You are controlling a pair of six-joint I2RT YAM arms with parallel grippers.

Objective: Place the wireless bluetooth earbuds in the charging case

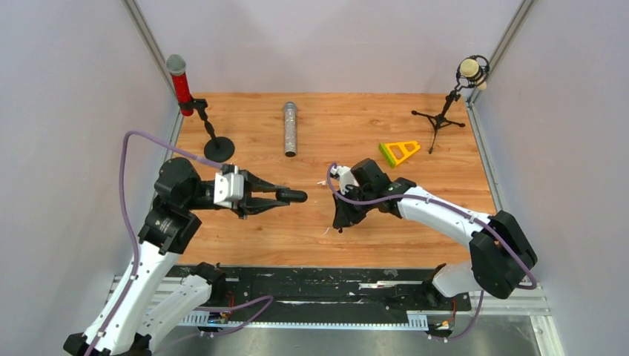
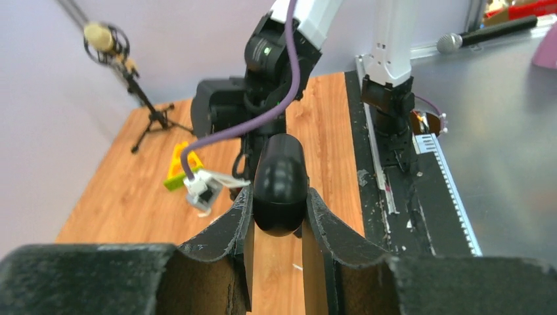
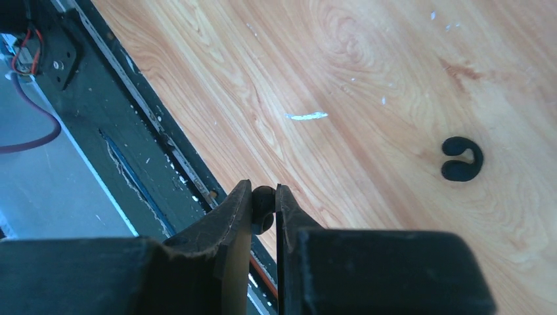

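Note:
The black charging case (image 2: 279, 180) is held upright between the fingertips of my left gripper (image 1: 282, 196), which hangs over the table's left-middle. My right gripper is shut on a small black earbud (image 3: 265, 216), pointing down right of the left gripper in the top view. In the right wrist view, a black curved object (image 3: 463, 169), seemingly an earbud, lies on the wooden table (image 3: 368, 184); in the top view it is hidden.
A silver microphone (image 1: 290, 130) lies at the back middle. A red microphone on a stand (image 1: 219, 148) is back left; a tripod microphone (image 1: 445, 111) and yellow-green triangle (image 1: 399, 153) are back right. The table's middle front is clear.

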